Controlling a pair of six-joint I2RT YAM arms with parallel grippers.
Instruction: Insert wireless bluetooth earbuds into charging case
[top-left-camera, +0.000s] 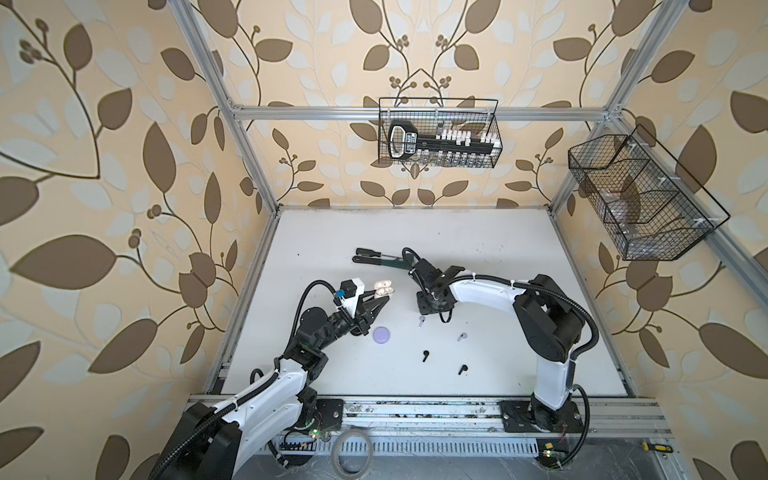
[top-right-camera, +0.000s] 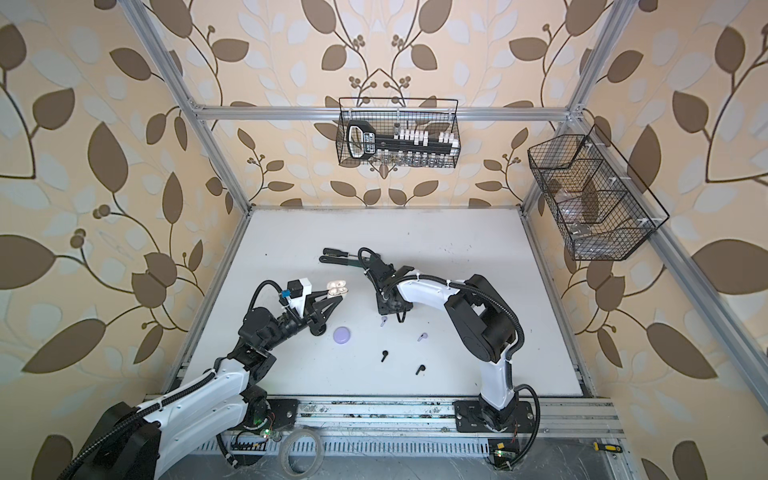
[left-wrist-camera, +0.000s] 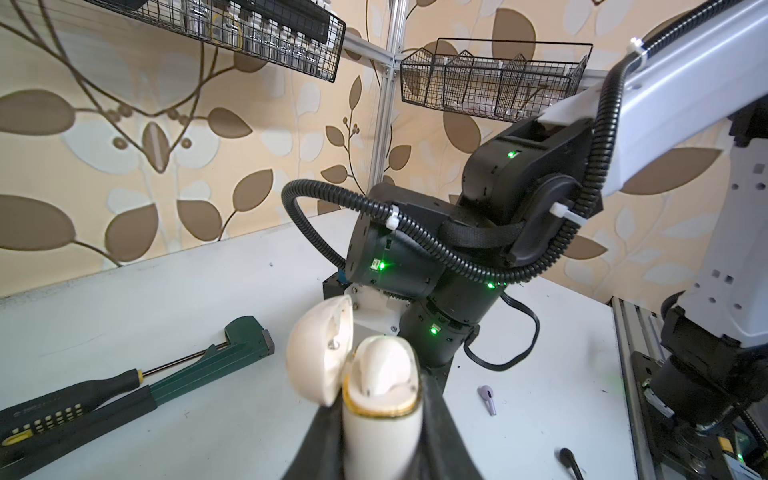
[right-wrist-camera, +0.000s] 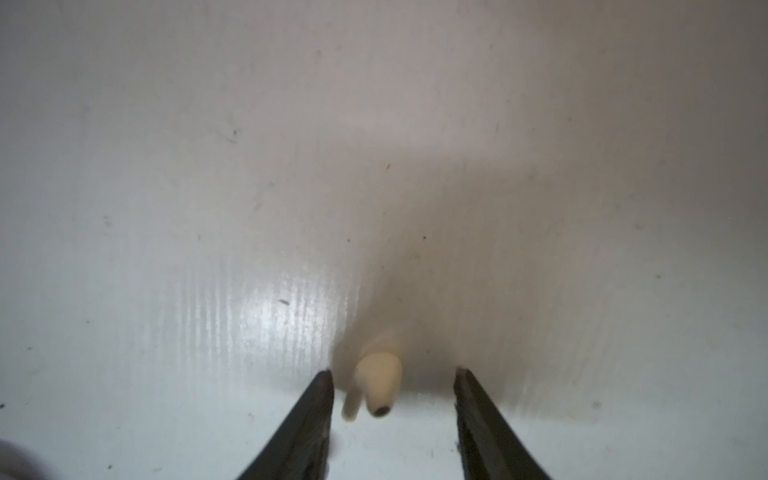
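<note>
My left gripper (top-left-camera: 376, 302) holds an opened white charging case (left-wrist-camera: 381, 436) upright, lid (left-wrist-camera: 316, 352) tipped aside; a white earbud shape (left-wrist-camera: 382, 366) shows in the case's top. My right gripper is part open, pointing down, with a white earbud (right-wrist-camera: 378, 377) lying on the table between its fingertips, not visibly gripped. Lilac earbuds (top-left-camera: 461, 337) and two black earbuds (top-left-camera: 425, 354) lie on the near right of the table.
A green-handled tool (left-wrist-camera: 184, 376) and a screwdriver (left-wrist-camera: 80, 400) lie toward the back middle. A purple disc (top-left-camera: 381, 335) sits near my left gripper. Wire baskets (top-left-camera: 438, 144) hang on the walls. The table's back and sides are otherwise clear.
</note>
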